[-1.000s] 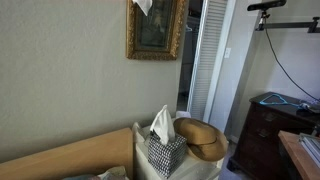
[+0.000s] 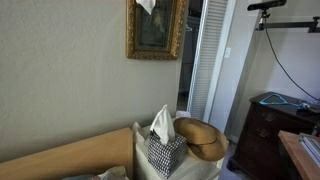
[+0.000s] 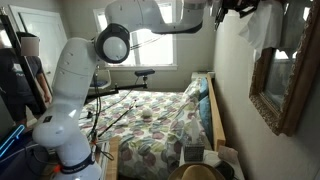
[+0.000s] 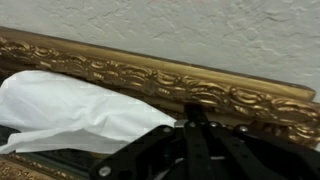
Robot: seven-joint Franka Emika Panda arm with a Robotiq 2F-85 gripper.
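Observation:
A white tissue point(image 4: 75, 108) hangs from my gripper, which is shut on it, in front of the gilt picture frame point(image 4: 130, 72). The arm reaches across the top of exterior view 2, with the tissue point(image 3: 262, 28) draped below the gripper beside the picture frame point(image 3: 262, 102). Only the lower end of the tissue point(image 2: 147, 5) shows at the top of exterior view 1, overlapping the frame's upper left; the gripper is out of that view. On the white surface below stands a black-and-white patterned tissue box point(image 2: 167, 156) with another tissue point(image 2: 163, 124) sticking up from it.
A brown straw hat point(image 2: 203, 140) lies right beside the tissue box. The wooden headboard point(image 2: 70, 158) runs along the wall to the left. A dark dresser point(image 2: 262, 138) stands at the right. The wall around the picture is bare.
The hanging tissue's lower end has shifted slightly at the top of exterior view 1, staying near the picture's upper left. The box, hat and picture have not moved.

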